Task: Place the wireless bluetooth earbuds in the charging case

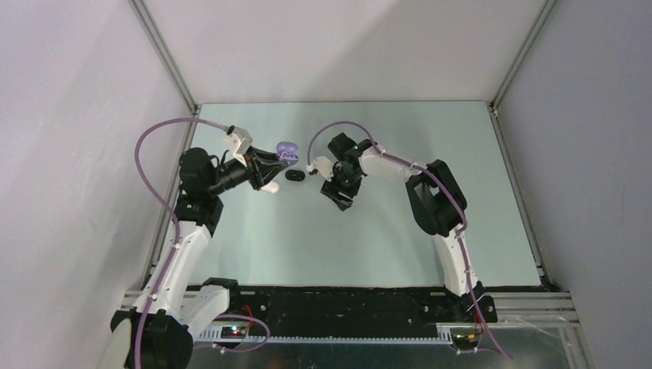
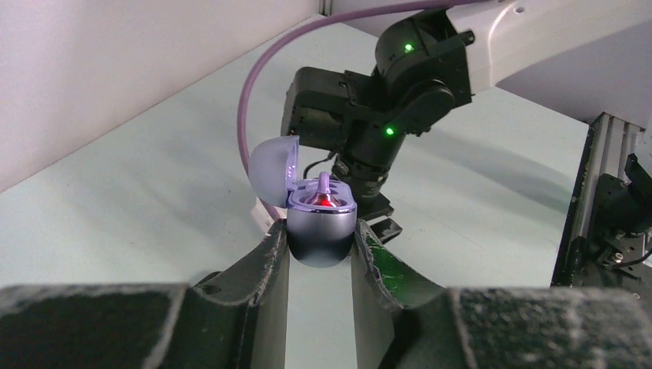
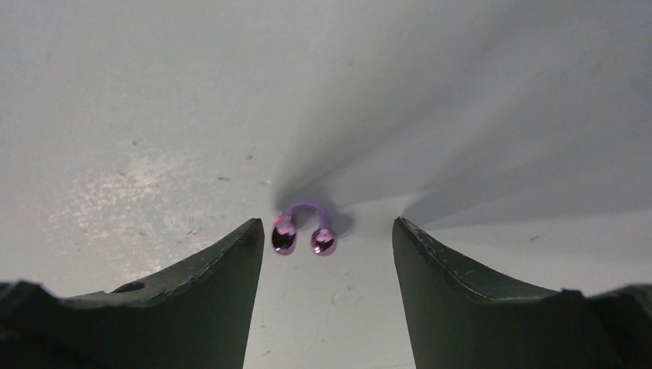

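The lilac charging case [image 1: 287, 152] is held up, lid open, in my left gripper, which is shut on it; a lilac piece stands in its top with a red light below. My right gripper [image 1: 342, 201] is part open, pointing down at the table. In the right wrist view a small purple earbud piece [image 3: 324, 243], two buds joined by a curved band, lies on the table between and just beyond its fingertips, nothing gripped. In the top view the right gripper hides this piece.
A small black oval object [image 1: 294, 175] lies on the table [image 1: 254, 246] between the arms. The front half and right side of the table are clear; walls border the back and sides.
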